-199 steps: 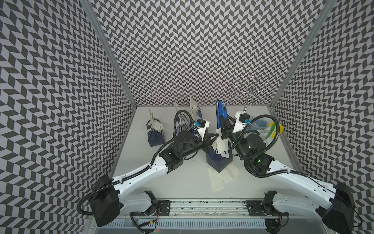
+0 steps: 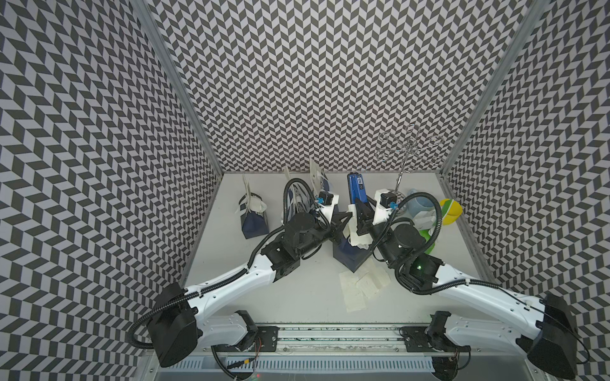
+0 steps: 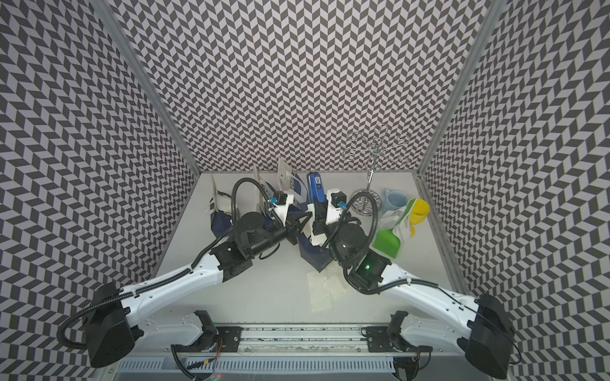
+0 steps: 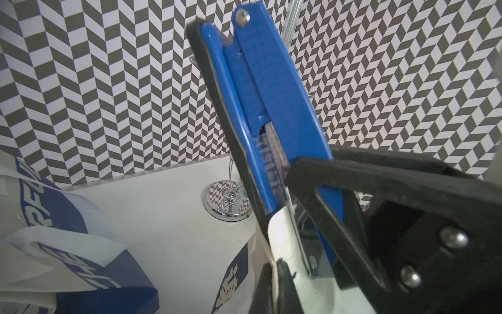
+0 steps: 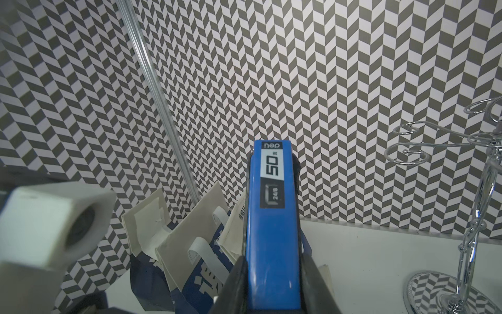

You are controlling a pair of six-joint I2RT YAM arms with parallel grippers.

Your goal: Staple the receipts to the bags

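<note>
A blue stapler (image 5: pixel 273 246) stands tilted up between the shut fingers of my right gripper (image 2: pixel 360 214). In the left wrist view the stapler's lower end meets the pale top of a navy-and-cream paper bag (image 2: pixel 350 256); whether a staple has gone in cannot be seen. My left gripper is shut, with a thin cream edge at the bag's top between its fingertips. A white paper piece (image 4: pixel 282 235), perhaps a receipt, lies against the stapler's mouth. Loose cream receipts (image 2: pixel 364 287) lie flat on the table in front of this bag.
Several other bags stand at left and back, including one far-left bag (image 2: pixel 254 222). A chrome stand (image 3: pixel 375 152) rises at back right. Near it are a blue cup (image 3: pixel 395 200), a green dustpan (image 3: pixel 386 243) and a yellow object (image 3: pixel 419 210). The table's front left is clear.
The right gripper and stapler have moved left and slightly toward the front, across the bag's top. The bag's base has shifted slightly back. My left arm is almost still.
</note>
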